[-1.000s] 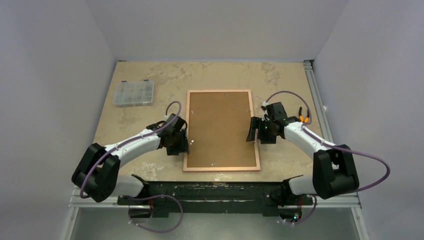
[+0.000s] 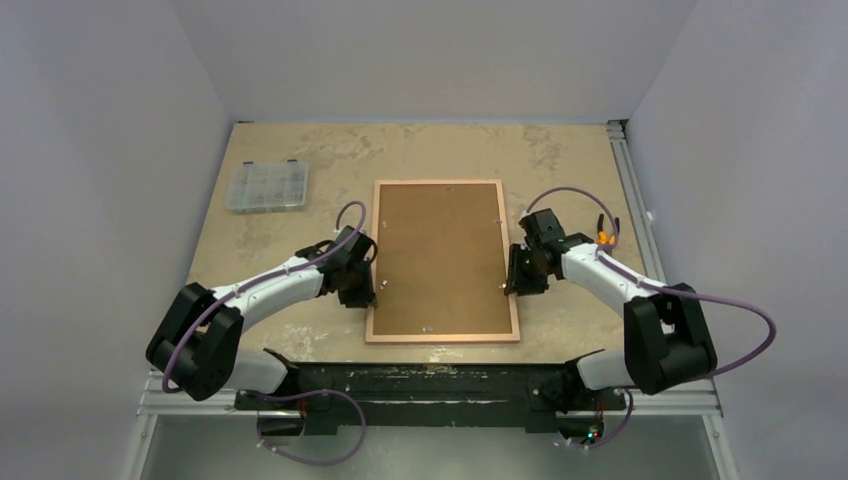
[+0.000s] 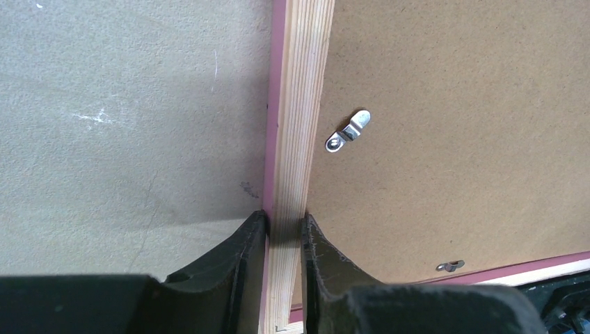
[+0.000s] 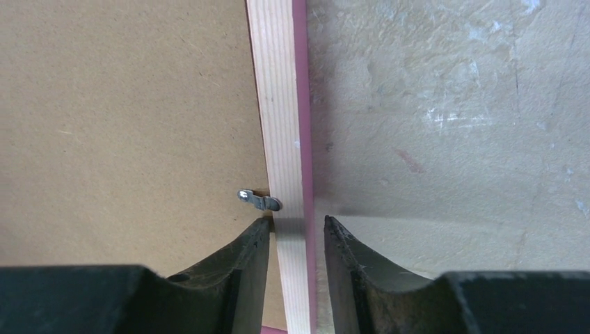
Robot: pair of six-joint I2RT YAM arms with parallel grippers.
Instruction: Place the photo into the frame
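The wooden picture frame (image 2: 448,182) lies face down on the table, its brown backing board (image 2: 445,260) inside the rails. In the left wrist view, my left gripper is shut on the left rail (image 3: 300,90), one finger on each side. My right gripper straddles the right rail (image 4: 280,125), partly open; a gap shows between the rail's outer side and the outer finger (image 4: 334,240). Beside that rail, a metal clip (image 4: 259,200) reaches onto its inner edge. Near the left rail, another clip (image 3: 348,131) lies turned over the board. No photo is visible.
A clear divided box (image 2: 268,187) stands at the back left. Orange-handled pliers (image 2: 606,236) lie behind the right arm. More clips, such as the bottom one (image 3: 451,266), sit along the board's edge. Behind the frame the table (image 2: 340,150) is clear.
My right gripper has shifted slightly toward the front and right, from over the board's edge to around the right rail, its fingers narrowing. The left gripper stays nearly still at the left rail.
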